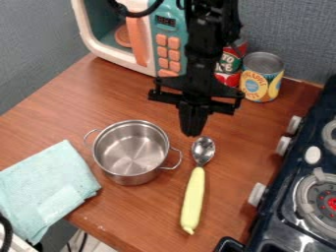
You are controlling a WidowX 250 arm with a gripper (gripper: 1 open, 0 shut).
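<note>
My black gripper [194,122] hangs over the wooden counter, just behind and above the head of a metal spoon [202,151]; whether its fingers are open or shut is hard to make out. The spoon has a pale yellow handle [194,202] pointing toward the front. To the left of it stands a steel pot [132,156] with two loop handles, empty inside.
A light blue towel [42,185] lies at the left. A black stove [298,202] fills the right. At the back are a toy microwave [116,25], a labelled can [261,81] and a red can [227,70]. The counter's middle-left is clear.
</note>
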